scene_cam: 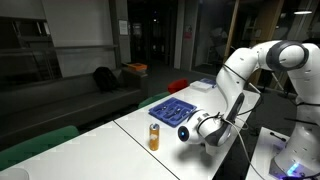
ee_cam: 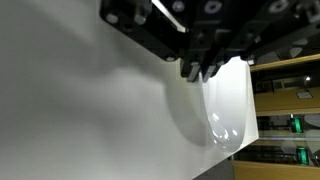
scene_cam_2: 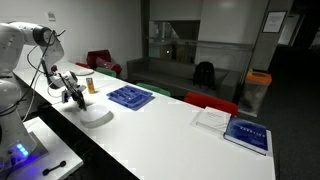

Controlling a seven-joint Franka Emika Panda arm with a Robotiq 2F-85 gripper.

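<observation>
A white oval plate (scene_cam_2: 97, 117) lies at the near left of the white table in exterior view 2. My gripper (scene_cam_2: 79, 106) is low over its far-left edge. In the wrist view the gripper is shut, and the white plate (ee_cam: 230, 105) runs out from its fingertips toward the right. Its rim appears to be between the fingers, though the dark gripper hides the exact contact. From exterior view 1 the gripper (scene_cam: 207, 150) is hard to make out, and the plate blends into the white tabletop.
An orange-brown canister (scene_cam: 154, 137) stands close to the arm. Behind it lies a blue tray (scene_cam_2: 131, 96). A white box (scene_cam_2: 212, 119) and a blue book (scene_cam_2: 246, 135) are far right. Two dark knobs lie near the front edge. The middle of the table is clear.
</observation>
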